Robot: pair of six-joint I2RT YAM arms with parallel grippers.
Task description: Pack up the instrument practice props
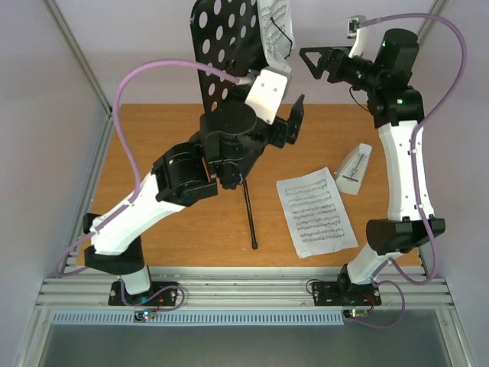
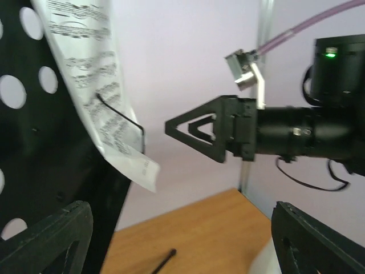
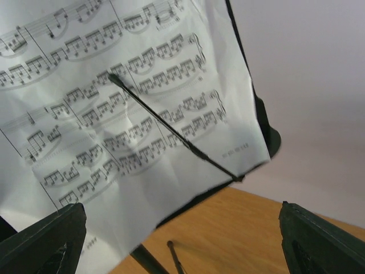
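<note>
A black music stand with a perforated desk rises at the back of the table; its tripod leg points to the front. A music sheet lies on the desk under a thin black retaining arm. My left gripper is open before the stand, hiding its middle in the top view; its fingers have nothing between them. To the right of the sheet, my right gripper is raised and open, its fingers empty. A second music sheet lies flat on the table.
A whitish container with something slim in it lies right of the loose sheet. The wooden table is bare on its left side. Pale walls close in the back and both sides.
</note>
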